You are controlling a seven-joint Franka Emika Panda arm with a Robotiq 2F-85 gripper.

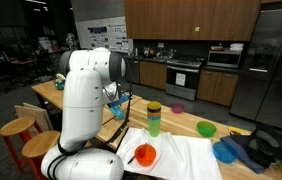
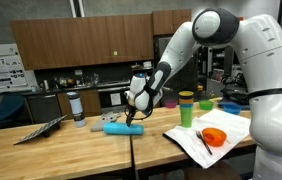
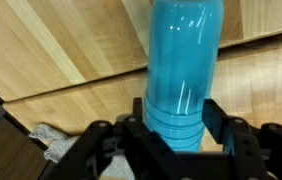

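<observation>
A blue bottle (image 3: 181,62) with a ribbed lower part spans the middle of the wrist view. In exterior view 2 the same bottle (image 2: 123,129) lies on its side on the wooden table. My gripper is over it, one black finger at each long side, close against its edges. Whether the fingers press on it or stand just clear does not show. Seen from the side, the gripper (image 2: 133,118) points down at the bottle.
A striped cylinder (image 2: 75,104) and a grey cloth (image 2: 108,117) are close by on the table. Towards the arm's base are an orange bowl (image 1: 145,155), a green-and-yellow container (image 1: 154,120) and a white cloth (image 1: 189,155). The table left of the bottle is mostly bare.
</observation>
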